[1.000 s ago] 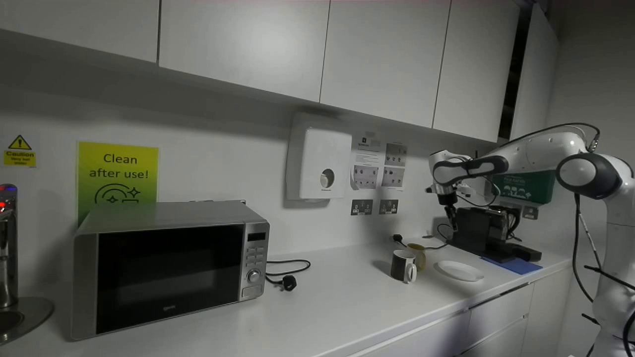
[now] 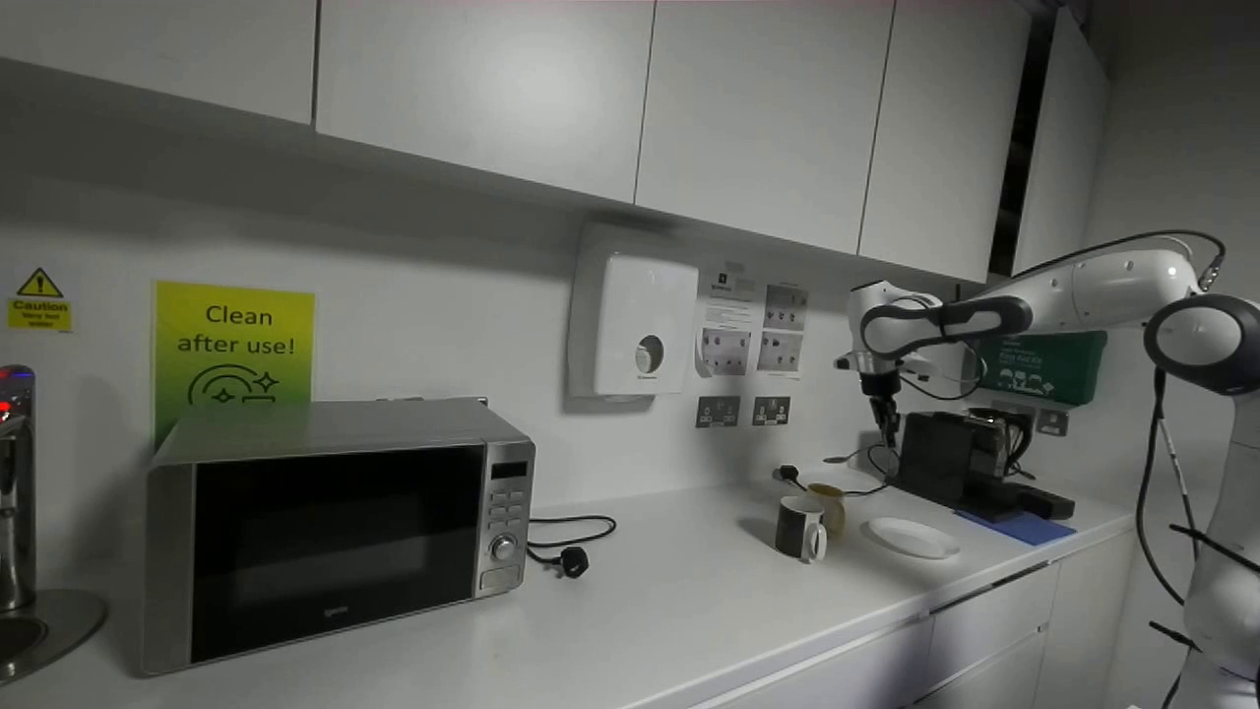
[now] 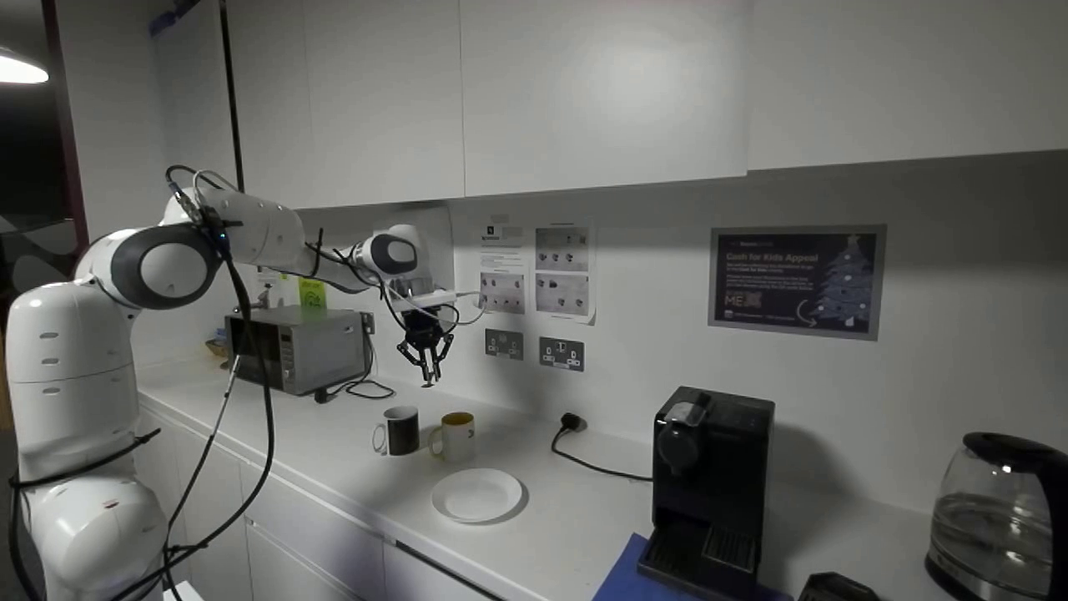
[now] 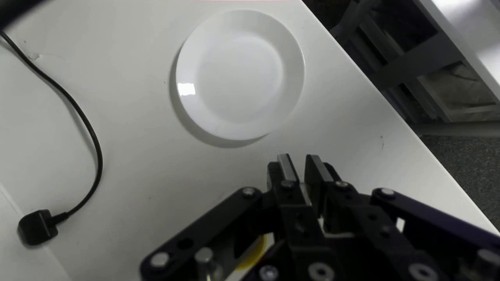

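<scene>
My gripper hangs above the counter, its two fingers close together with a narrow light strip between them. In exterior view 1, a small thin object, perhaps a spoon (image 2: 841,459), shows just left of the gripper (image 2: 888,442). In exterior view 2, a small dark tip shows right under the gripper (image 3: 430,379). What is held is too small to name surely. A white plate (image 4: 239,75) lies empty on the counter. Left of it stand a yellowish mug (image 3: 458,437) and a black and white mug (image 3: 402,431), both upright.
A black coffee machine (image 3: 706,481) stands on a blue mat (image 3: 626,574), with a glass kettle (image 3: 986,526) to its right. A black cable and plug (image 4: 37,227) lie near the wall. Left along the counter sits a microwave (image 2: 343,538); bare worktop lies between it and the mugs.
My gripper has risen and shifted slightly left in exterior view 1, and the small thin object beside it has shifted likewise. Mugs and plate have stayed put.
</scene>
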